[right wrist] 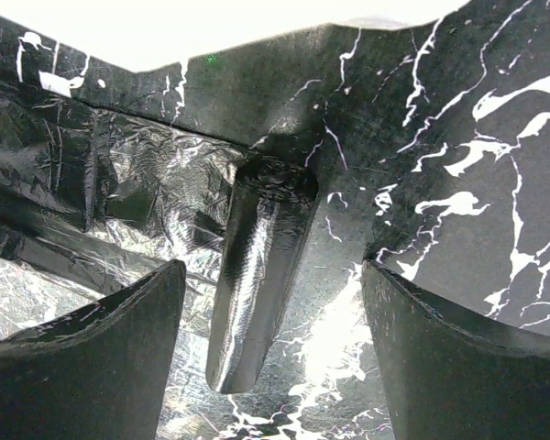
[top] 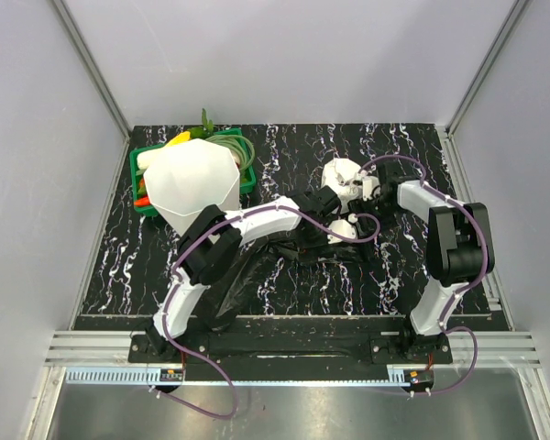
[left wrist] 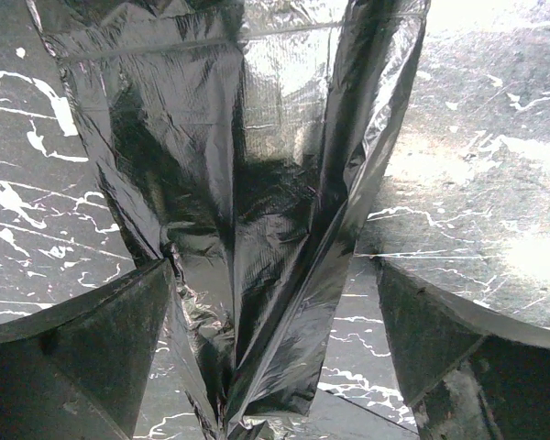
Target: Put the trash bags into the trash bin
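Note:
Unrolled black trash bags (top: 243, 289) lie flat along the front middle of the marble table. In the left wrist view my left gripper is open over a wrinkled black bag (left wrist: 257, 156), fingers down at its two sides. My right gripper is open above a small rolled black bag (right wrist: 261, 266), which lies between its fingertips beside flattened bag plastic (right wrist: 147, 174). A white object (top: 341, 174) stands at the back centre-right, partly behind the right arm.
A white hexagonal container (top: 183, 179) and a green crate (top: 247, 183) of vegetables stand at the back left. The front right of the table (top: 394, 298) is mostly clear.

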